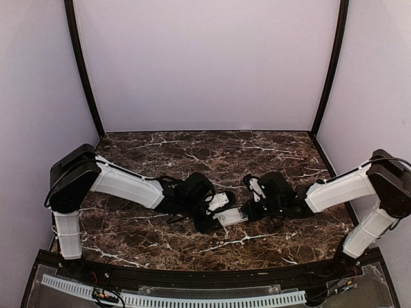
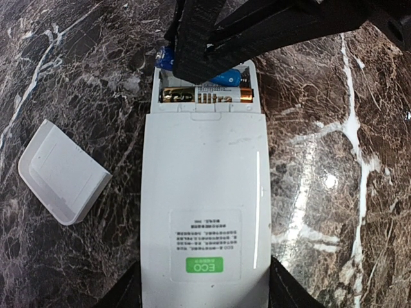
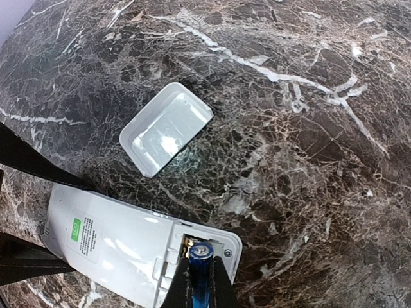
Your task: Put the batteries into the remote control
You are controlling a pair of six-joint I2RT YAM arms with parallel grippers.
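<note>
The white remote (image 2: 205,167) lies with its back up and battery compartment exposed, my left gripper around its lower end, fingers at both sides. A gold-black battery (image 2: 180,95) sits in the compartment. My right gripper is shut on a blue battery, held at the open compartment; in the left wrist view it shows partly behind the right fingers. The detached white battery cover (image 3: 166,131) lies apart on the table beside the remote.
The dark marble table (image 1: 199,151) is clear behind and in front of the two arms, which meet near its centre. Pale walls bound it at the back and both sides.
</note>
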